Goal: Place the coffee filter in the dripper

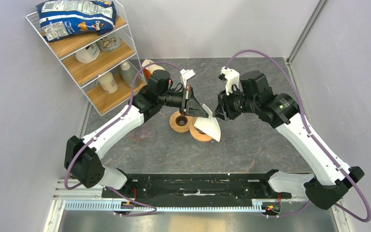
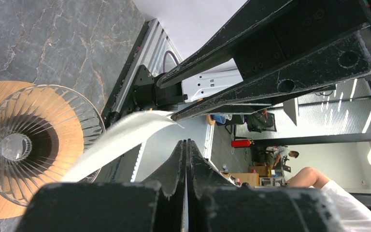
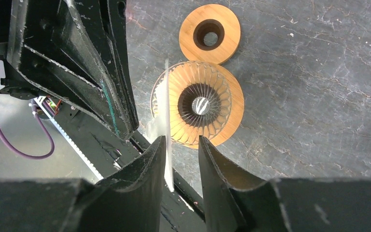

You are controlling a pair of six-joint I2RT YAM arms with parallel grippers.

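Note:
The white paper filter (image 1: 208, 126) is just off the tips of my left gripper (image 1: 204, 115), not held by it, over the glass dripper on its wooden stand. In the left wrist view the left fingers (image 2: 169, 198) are shut, with the filter (image 2: 116, 142) in front of them. My right gripper is part open beside the filter (image 3: 163, 111), which stands edge-on near its left fingertip; whether they touch is unclear. The ribbed glass dripper (image 3: 221, 105) sits on the wooden ring (image 3: 234, 121) below.
A second wooden ring (image 3: 191, 36) stands beside the dripper. A wire shelf (image 1: 84, 72) with cups, bottle and a snack bag fills the back left. The worktop (image 1: 251, 150) is clear on the right.

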